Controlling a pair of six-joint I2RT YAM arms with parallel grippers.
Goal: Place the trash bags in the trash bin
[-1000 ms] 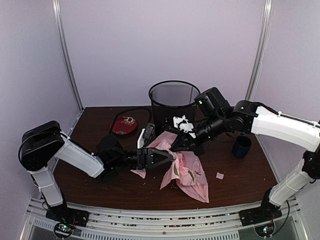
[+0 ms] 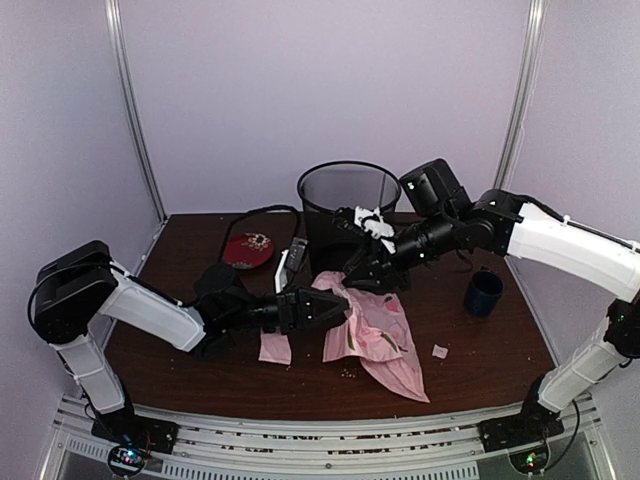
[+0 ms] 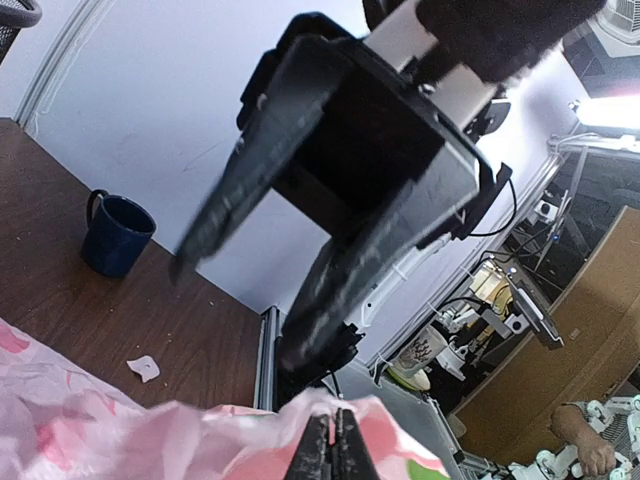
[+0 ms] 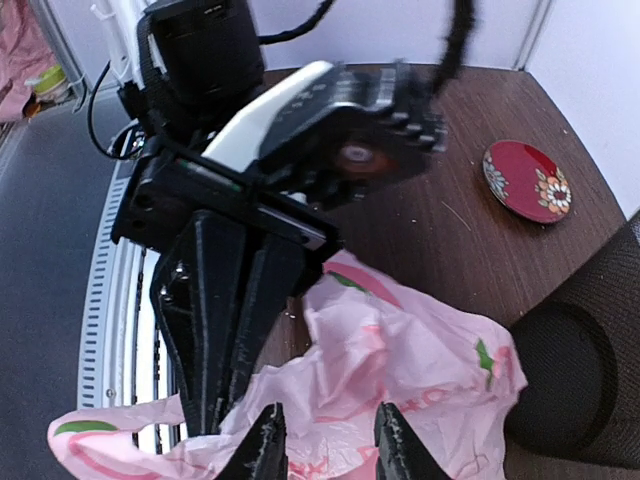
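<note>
The pink trash bag [image 2: 385, 345] hangs crumpled in front of the black mesh trash bin [image 2: 327, 240]. My left gripper is shut on a fold of the bag; the pink plastic [image 3: 130, 445] bunches around its fingertips in the left wrist view. Just above and behind the bag, my right gripper [image 2: 362, 284] faces it from the bin's side. In the right wrist view its two fingers [image 4: 265, 445] stand apart, with pink plastic [image 4: 400, 360] visible beyond and below them. Whether they touch the bag, I cannot tell.
A red flowered plate [image 2: 248, 250] lies at the back left, and a dark blue mug [image 2: 483, 292] stands at the right. One pink scrap [image 2: 440, 351] lies on the table, and another pink piece [image 2: 275, 347] shows below the left arm. The front right is mostly clear.
My right gripper has risen slightly and drawn away from the left one, its fingers parting. The bag has spread and shifted a little right and down; the left gripper barely moved.
</note>
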